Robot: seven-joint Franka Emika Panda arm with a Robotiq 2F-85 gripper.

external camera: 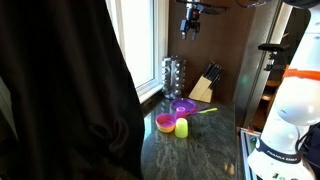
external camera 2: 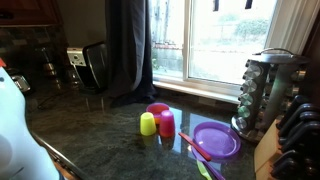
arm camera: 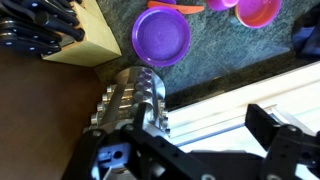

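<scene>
High above the counter, my gripper [external camera: 189,36] hangs near the window's right side, far from the dishes. Seen from the wrist, the gripper is open, its fingers wide apart with nothing held. A purple plate [arm camera: 160,38] lies on the dark counter, beyond the spice rack in that view. In exterior view 2, an upside-down yellow cup [external camera 2: 148,124] stands beside a pink-red cup [external camera 2: 167,125], with a pink bowl [external camera 2: 157,107] behind them. A red-handled utensil [external camera 2: 198,148] lies across the plate's edge, and a green utensil [external camera 2: 204,171] lies near it.
A metal spice rack [external camera 2: 262,92] and a wooden knife block [external camera: 203,88] stand at the plate's end of the counter. The window [external camera 2: 215,50] runs along the back, with a dark curtain [external camera 2: 126,50] beside it. The counter front [external camera: 205,155] is clear.
</scene>
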